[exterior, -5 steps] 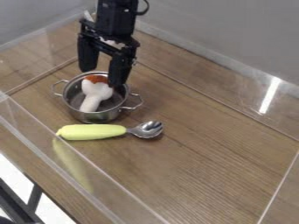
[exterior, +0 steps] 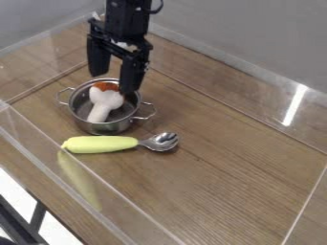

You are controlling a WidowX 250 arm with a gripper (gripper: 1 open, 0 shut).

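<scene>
My black gripper (exterior: 115, 69) hangs open over a steel pot (exterior: 132, 110), its two fingers spread above the pot's back rim. Inside the pot lie a white object (exterior: 99, 106), shaped roughly like a drumstick, and a smaller orange-red piece (exterior: 107, 86) behind it. In front of the pot a pale yellow corn-like object (exterior: 99, 144) lies on the wooden table, with a metal spoon (exterior: 161, 142) at its right end.
The wooden table (exterior: 236, 177) is clear to the right and front right. A pale wall (exterior: 255, 48) runs along the back. The table's edge is at the lower left.
The gripper has shifted very slightly over the pot. The objects on the table look unmoved.
</scene>
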